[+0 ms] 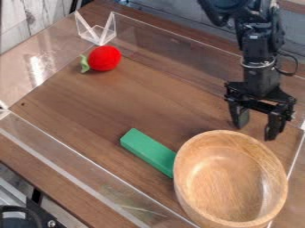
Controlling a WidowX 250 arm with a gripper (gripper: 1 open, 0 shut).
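Observation:
My black gripper (pixel 255 121) hangs at the right of the table, fingers pointing down and spread open, with nothing visible between them. Below it, at the front right, sits a large wooden bowl (pixel 231 185). A green block (pixel 148 151) lies just left of the bowl. A red tomato-like object (pixel 103 58) with a green stem rests at the back left.
The wooden tabletop (pixel 95 107) is clear across its middle. Clear plastic walls run along its edges, and a small clear angular piece (pixel 96 30) stands behind the red object at the back left.

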